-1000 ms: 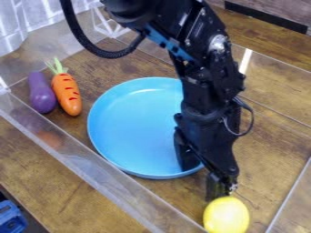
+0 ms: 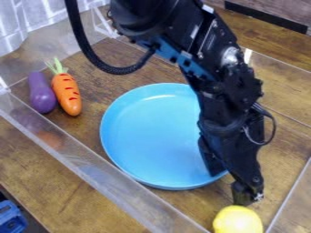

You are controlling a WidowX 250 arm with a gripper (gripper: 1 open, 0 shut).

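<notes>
The black gripper (image 2: 230,182) hangs low over the right side of the blue plate (image 2: 140,141), its fingers open, one over the plate's rim and the other lower toward the front right. A yellow, rounded object (image 2: 237,221) lies just in front of the lower finger, partly cut off by the bottom edge, with nothing seen between the fingers.
At the left an orange toy carrot (image 2: 67,95) and a purple eggplant (image 2: 40,94) lie inside a clear-walled enclosure. A blue object (image 2: 9,218) sits outside at the lower left. Bare wood shows right of the arm.
The arm has moved slightly right and down, still close to the yellow object. The yellow object appears a little further right and down, and the plate has shifted slightly right.
</notes>
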